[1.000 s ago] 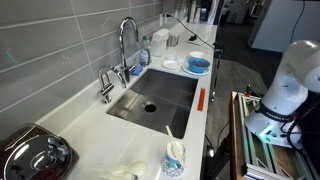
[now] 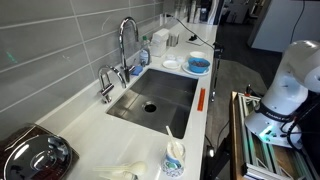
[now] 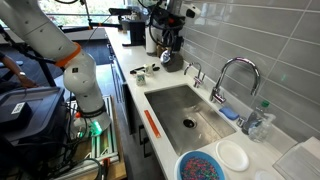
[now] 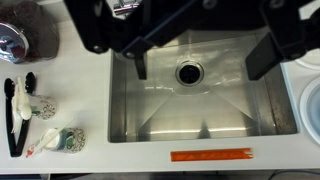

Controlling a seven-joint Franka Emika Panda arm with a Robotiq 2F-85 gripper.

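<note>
My gripper is open above the empty steel sink (image 4: pixel 160 110), its dark fingers (image 4: pixel 138 62) wide apart with nothing between them. In exterior view 2 the gripper (image 3: pixel 172 45) hangs high at the top, over the counter's far end; its arm comes in from the left. An orange-red strip (image 4: pixel 211 155) lies flat on the counter along the sink's front edge. Left of the sink in the wrist view stand two patterned cups (image 4: pixel 72 140), with pale utensils in or beside them. Exterior view 1 shows only the arm's base, at the right, and not the gripper.
A tall faucet (image 2: pixel 129 38) rises behind the sink beside bottles (image 2: pixel 144 55). A blue-filled bowl (image 3: pixel 200 167) and a white plate (image 3: pixel 232 155) stand at one end; a lidded pot (image 2: pixel 38 155) at the other. The sink basin is clear.
</note>
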